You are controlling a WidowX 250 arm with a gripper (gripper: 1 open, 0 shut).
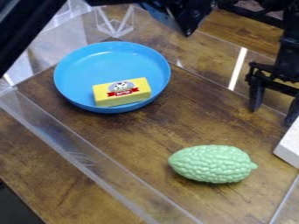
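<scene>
A blue plate [112,61] rests on the wooden surface at upper left, with a yellow block [121,92] bearing a printed label lying inside it near the front. A green bumpy gourd-like object [212,164] lies on the wood at the lower middle. A black gripper [270,96] is at the right edge, low over the surface beside a white object; whether it is open or shut is unclear.
A white object [288,149] sits at the right edge. Clear plastic walls border the work area. A dark arm segment crosses the top of the view. The middle of the wood is bare.
</scene>
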